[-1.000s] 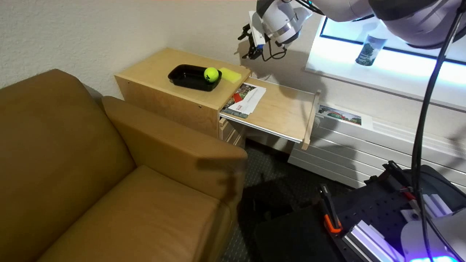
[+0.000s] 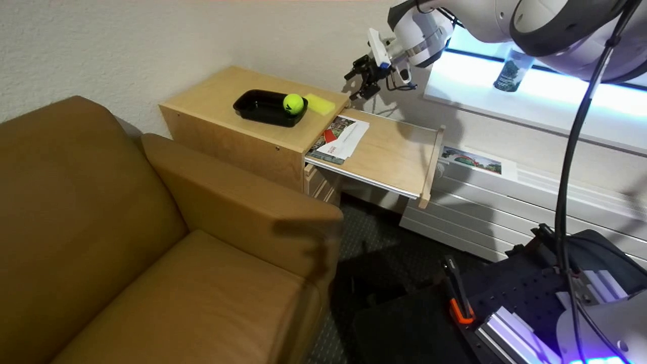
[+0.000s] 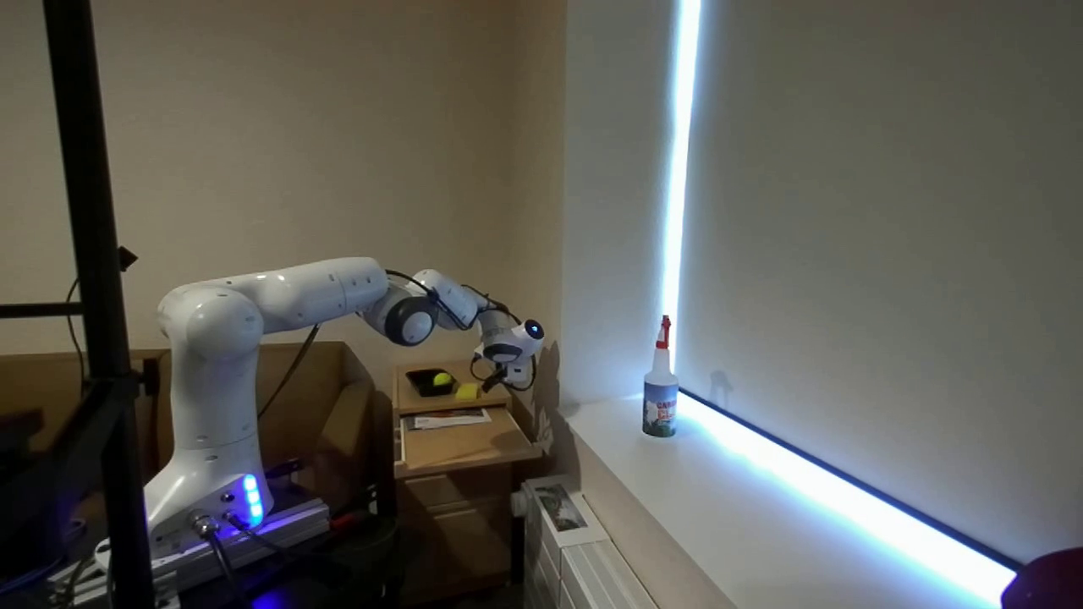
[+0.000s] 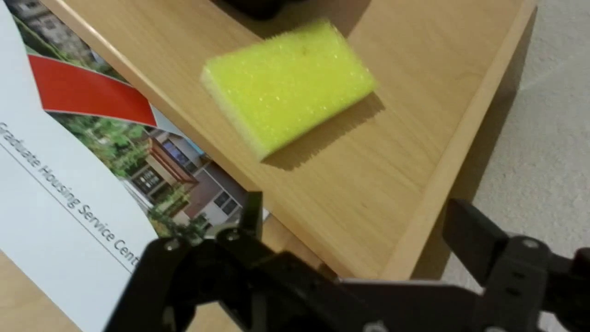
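My gripper [image 2: 352, 86] is in the air above the back right corner of the cabinet, beside the wall. In the wrist view its black fingers [image 4: 253, 213] stand wide apart, so the gripper is open with nothing between them. A yellow sponge [image 4: 290, 83] lies flat on the cabinet top, ahead of the fingers and apart from them. Just left of that sponge in exterior view 1 is a black tray [image 2: 262, 106] holding a yellow-green ball [image 2: 293, 103].
The cabinet's top drawer [image 2: 403, 151] is pulled out, with papers [image 2: 349, 138] at its inner left and bare wood elsewhere. A wall borders the cabinet's back. The brown sofa [image 2: 242, 200] stands in front. A spray bottle [image 3: 660, 401] is on the windowsill.
The arm has carried my gripper to the right and lower, from behind the cabinet top towards its corner by the drawer. Sponge, tray, ball and drawer stay in place.
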